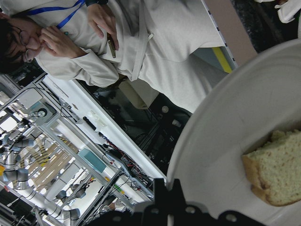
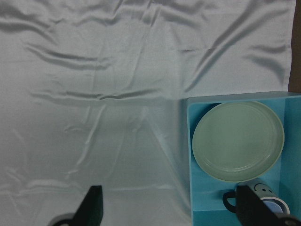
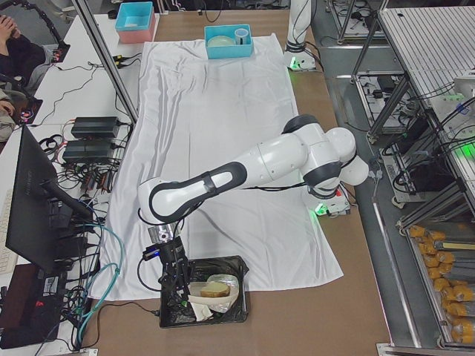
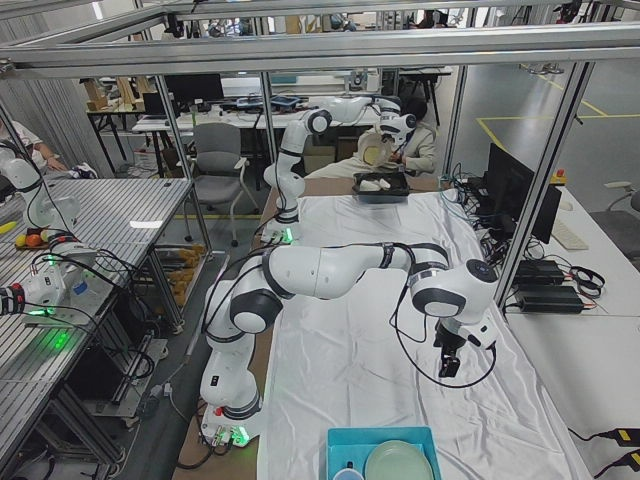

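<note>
My left gripper is shut on the rim of a pale plate [image 1: 211, 150], which carries a slice of bread [image 1: 275, 169]. In the camera left view that plate and bread [image 3: 219, 289] are over a black bin [image 3: 204, 322] at the near end of the cloth. The plate is tilted in the camera right view. My right gripper stands open, empty, above the white cloth [image 2: 103, 66], beside a blue tub [image 2: 190, 155].
The blue tub holds a green plate [image 2: 237, 139] and a mug [image 2: 263, 190]. The middle of the cloth is clear. A seated person [image 1: 117, 56] is beyond the bin's end of the table; a monitor [image 3: 30, 200] stands alongside.
</note>
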